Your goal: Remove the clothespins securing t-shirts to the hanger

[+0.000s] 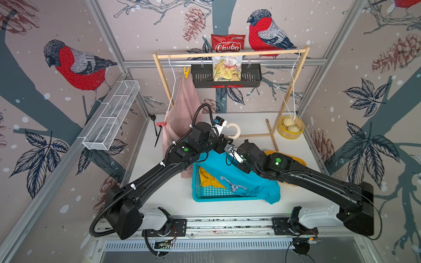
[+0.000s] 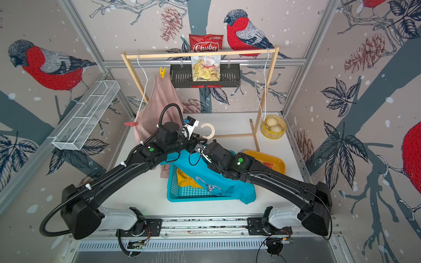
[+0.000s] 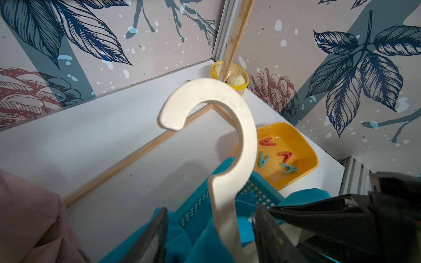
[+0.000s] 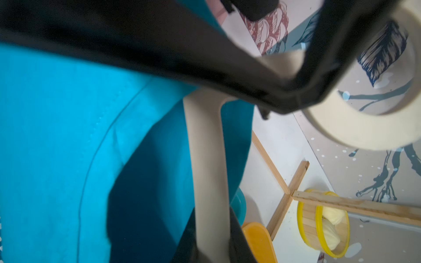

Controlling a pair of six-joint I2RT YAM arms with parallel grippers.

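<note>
My right gripper is shut on the white hanger [image 4: 206, 153], raised over the blue t-shirt [image 1: 250, 184]. My left gripper is open around the hanger’s neck below the hook [image 3: 247, 131], fingers apart from it. A yellow clothespin [image 1: 186, 71] and a red clothespin [image 1: 161, 124] are on the pink cloth [image 1: 184, 100] hanging from the rack at left.
An orange tray [image 3: 298, 140] with several clothespins lies at right, near the yellow steamer basket [image 1: 289, 133]. The teal basket [image 1: 208, 199] with yellow cloth sits under the blue shirt. The wooden rack [image 1: 267, 51] stands behind.
</note>
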